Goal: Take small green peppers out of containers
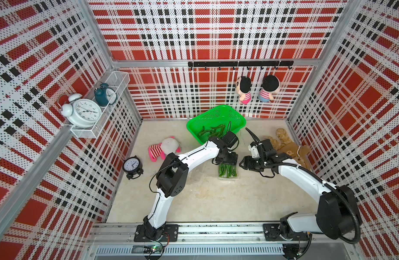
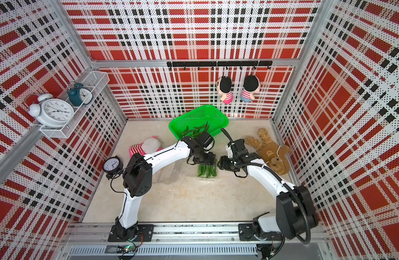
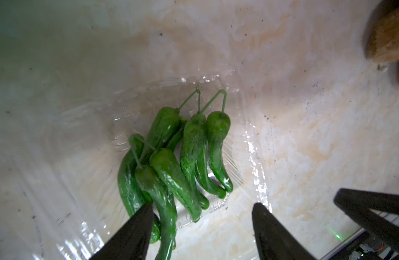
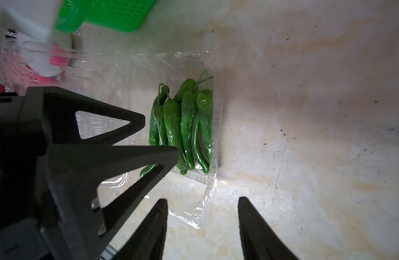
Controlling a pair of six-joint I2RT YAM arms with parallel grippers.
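Note:
Several small green peppers (image 3: 173, 173) lie side by side in a clear plastic container (image 3: 255, 160) on the table. In the left wrist view my left gripper stands open over the container's near part, its fingers wide apart and nothing gripped. My right gripper is also open and empty, by the container's right side near its front corner. The left gripper's fingers (image 4: 160, 151) reach across the peppers (image 4: 188, 125) in the right wrist view and hide part of them. More green peppers (image 1: 214, 130) rest in the green basket (image 1: 197, 116) behind the container.
A striped plush toy (image 1: 164, 148) and a black clock (image 1: 132, 165) stand on the left. To the right lies a brown teddy bear (image 2: 272, 153), behind the right arm. The front of the table (image 1: 216, 203) is clear.

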